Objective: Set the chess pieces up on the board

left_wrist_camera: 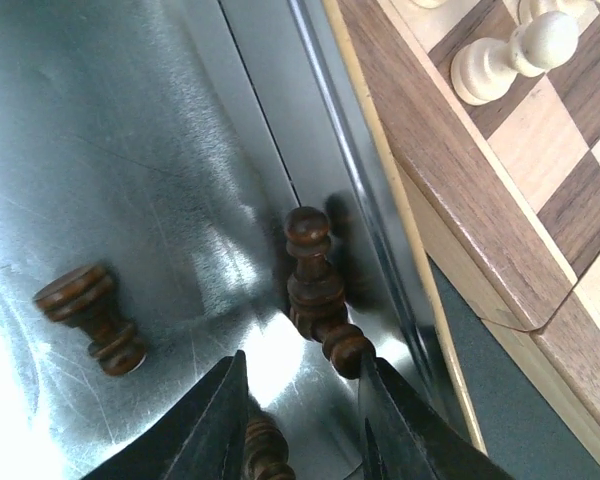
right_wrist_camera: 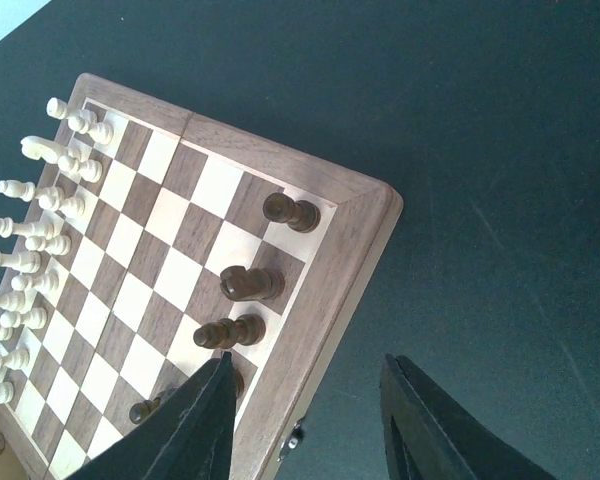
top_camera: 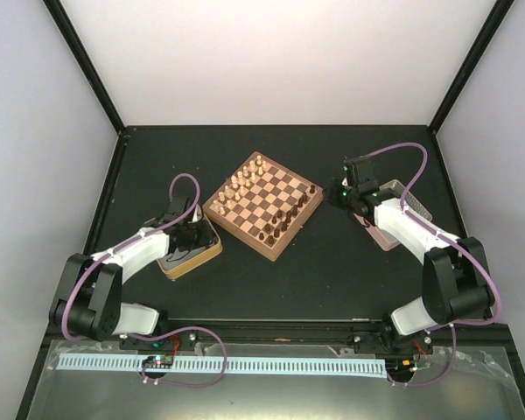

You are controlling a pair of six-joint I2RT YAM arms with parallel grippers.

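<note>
The wooden chessboard (top_camera: pixel 245 227) carries rows of white pieces (top_camera: pixel 236 184) along its upper left and dark pieces (top_camera: pixel 280 223) along its lower right. My left gripper is open over a yellow-rimmed metal tray (top_camera: pixel 192 267), its right finger near the top of a dark piece (left_wrist_camera: pixel 315 285) lying along the tray wall; two more dark pieces, one (left_wrist_camera: pixel 95 315) to the left, lie inside. My right gripper is open above empty table beside the board's right corner, nothing between its fingers.
A pink tray with a light grid-like container (top_camera: pixel 394 236) sits under and beside the right arm. The dark table is clear in front of the board and behind it.
</note>
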